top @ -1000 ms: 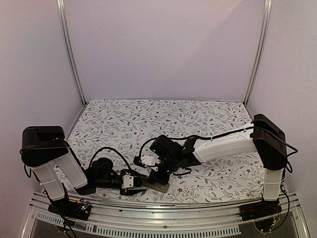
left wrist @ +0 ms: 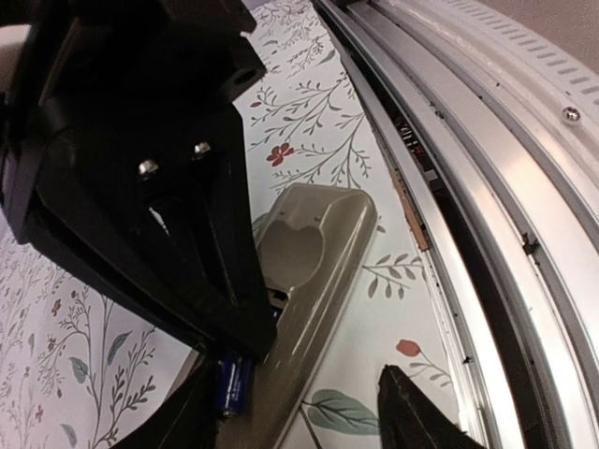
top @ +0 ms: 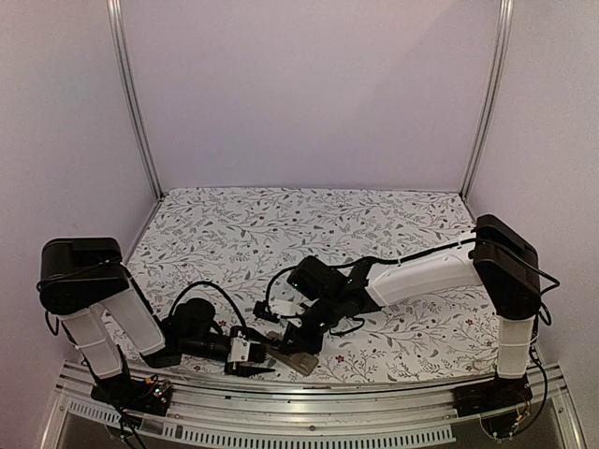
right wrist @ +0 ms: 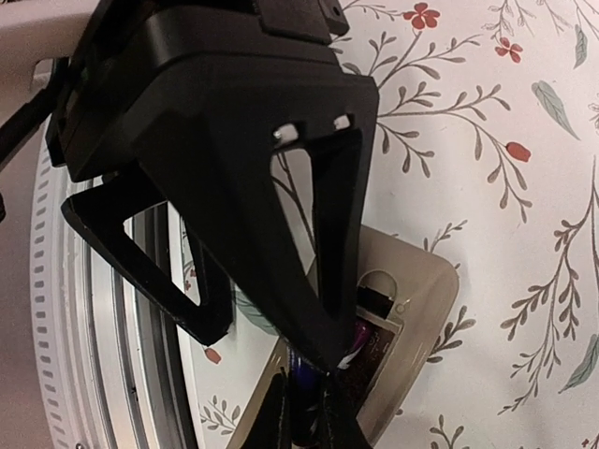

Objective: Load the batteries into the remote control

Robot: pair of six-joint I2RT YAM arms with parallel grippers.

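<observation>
The grey-beige remote control (left wrist: 323, 253) lies on the table, its back compartment facing up, near the front edge. My right gripper is shut on a blue battery (left wrist: 234, 385) above the compartment; the battery's lower end shows below the fingers in the left wrist view. A purple battery (right wrist: 358, 339) shows partly inside the compartment in the right wrist view. My left gripper stands part open with its fingers apart, one over the remote and one beyond its side. Both grippers hide much of the remote in the top view (top: 301, 363).
A metal rail (top: 309, 398) runs along the table's front edge, close to the remote. The patterned tabletop (top: 309, 224) is clear behind the arms. The two grippers are crowded close together over the remote.
The remote has turned, its right end swinging toward the front edge. The left gripper's fingers have spread and it has shifted slightly; the right gripper has moved about 3 cm toward the front.
</observation>
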